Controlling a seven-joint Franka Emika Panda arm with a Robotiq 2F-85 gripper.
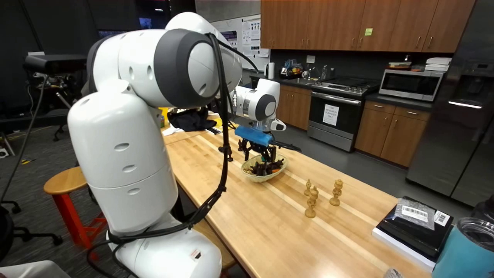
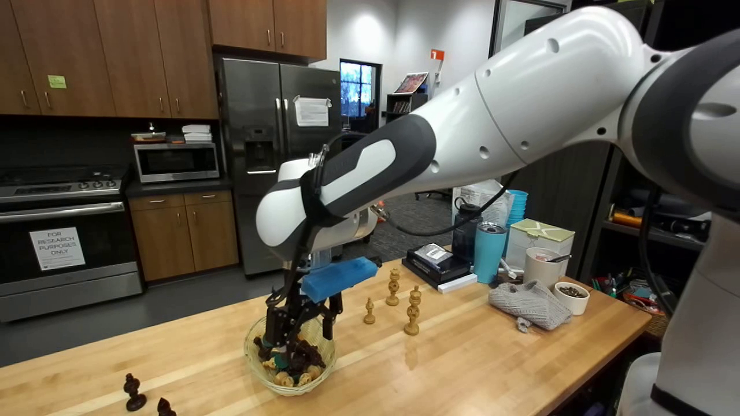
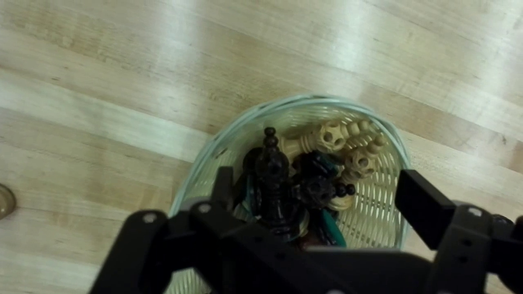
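My gripper is open over a pale wicker basket (image 3: 230, 128), its fingers wide apart. Several chess pieces lie jumbled in the basket. Among them, in the wrist view, are a dark piece (image 3: 272, 169) with a beaded tip and a light carved piece (image 3: 332, 137); the light one's lower part is partly hidden by dark pieces. Green shows among the dark pieces. Both exterior views have the gripper low above the basket, under a blue block (image 2: 337, 278). Three light chess pieces stand upright on the table, including a tall one (image 2: 413, 312).
Dark chess pieces, one of them upright (image 2: 134, 392), stand on the basket's other side. A black box (image 1: 413, 227), a blue tumbler (image 2: 489, 252) and a grey cloth (image 2: 531, 304) occupy the table's far end. Bare tabletop lies between them and the light pieces.
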